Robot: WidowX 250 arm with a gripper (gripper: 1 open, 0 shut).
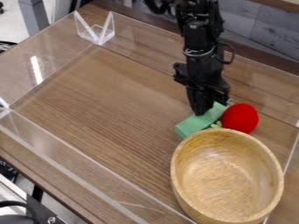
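The black robot arm comes down from the top, with its gripper (201,107) low over a mint-green object (191,124) on the wooden table. The gripper's tips are at the object's upper end; whether they touch it or are shut is hard to tell. A red ball-like object (240,117) lies just right of the green one. A large tan bowl (225,184) stands in front of both.
A clear plastic container (96,28) stands at the back left. The left and middle of the table (93,105) are bare. A grey panel runs behind the table's back edge.
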